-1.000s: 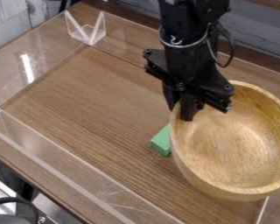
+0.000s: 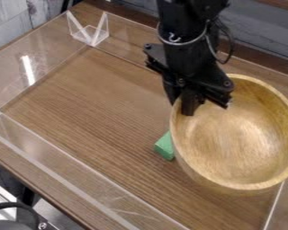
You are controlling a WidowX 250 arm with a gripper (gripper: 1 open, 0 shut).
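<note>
The black robot arm hangs from the top centre, its gripper point(image 2: 189, 101) at the upper rim of a large tan oval bowl point(image 2: 230, 144). The bowl is tilted, its inside facing the camera. Whether the fingers are closed on the rim cannot be made out. A small green object point(image 2: 165, 144) lies on the wooden surface, partly behind the bowl's left side.
A clear wire-like holder point(image 2: 89, 27) stands at the upper left. The wooden surface point(image 2: 86, 108) is clear to the left. Black cables lie at the lower left corner.
The gripper and the bowl have moved slightly upward, and the arm sits a little farther left at the top. The green object is still partly covered by the bowl.
</note>
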